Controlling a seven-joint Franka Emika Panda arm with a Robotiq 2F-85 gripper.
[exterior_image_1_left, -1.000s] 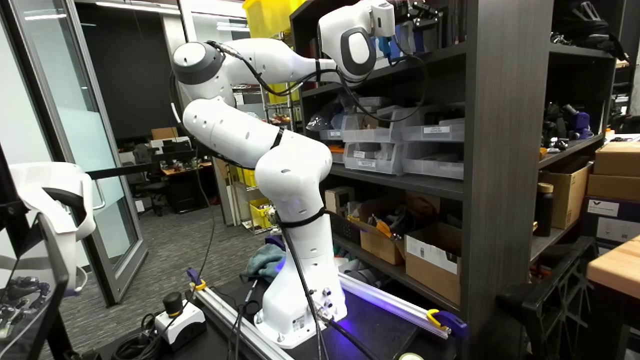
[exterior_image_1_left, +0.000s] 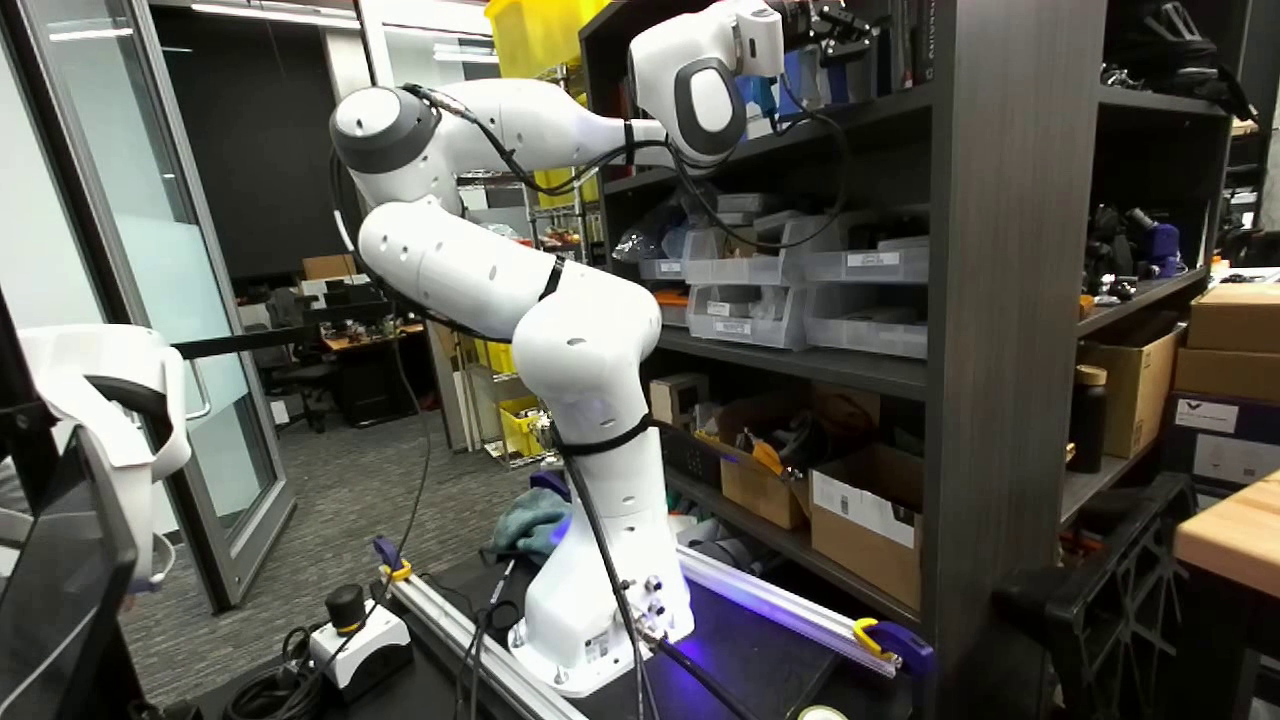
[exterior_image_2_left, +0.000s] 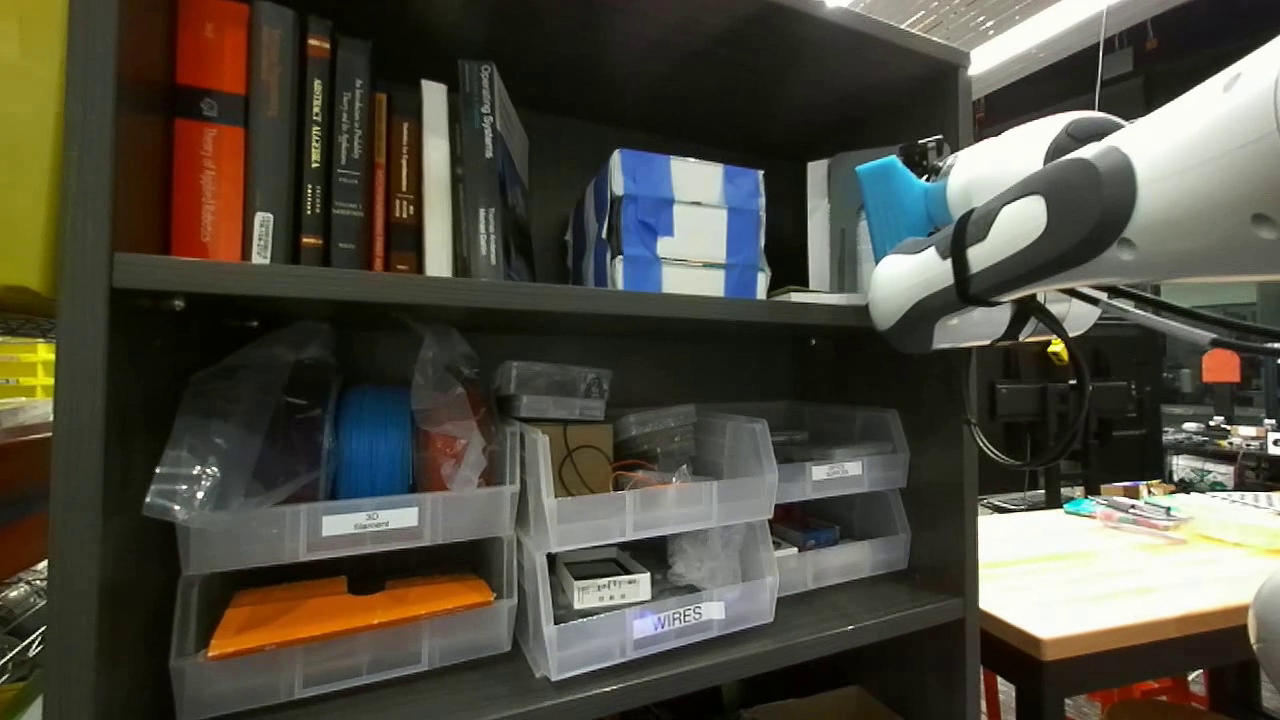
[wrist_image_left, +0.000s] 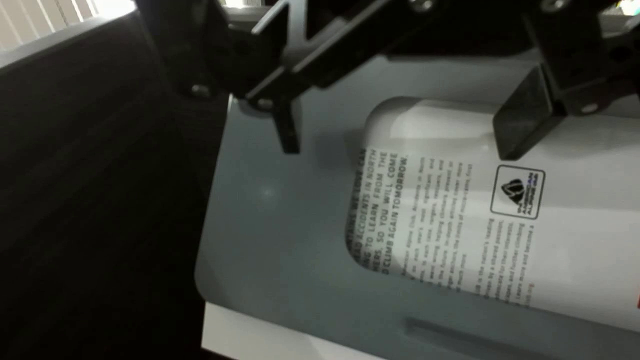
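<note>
My gripper stands open in the wrist view, its two fingers wide apart with nothing held between them. Behind the fingers is the grey cover of a book (wrist_image_left: 288, 240) with a white panel of printed text; whether a fingertip touches it, I cannot tell. A pale edge (wrist_image_left: 258, 336) shows below that cover. In exterior view 1 the gripper (exterior_image_1_left: 843, 36) reaches toward the upper shelf. Exterior view 2 has the arm's wrist at the shelf's right end, mostly hiding the gripper, with a blue part (exterior_image_2_left: 900, 210) beside a grey upright book (exterior_image_2_left: 843, 198).
On the same shelf stand a blue-and-white box (exterior_image_2_left: 690, 228) and several upright books, among them a red one (exterior_image_2_left: 211, 132). Clear bins (exterior_image_2_left: 648, 516) fill the shelf below. A dark side wall (wrist_image_left: 102, 198) lies left of the grey book. Cables (exterior_image_1_left: 828, 204) hang under the wrist.
In exterior view 1 the arm has shifted slightly left, most clearly at the elbow, and the gripper sits a touch lower. The shelf's contents look the same.
</note>
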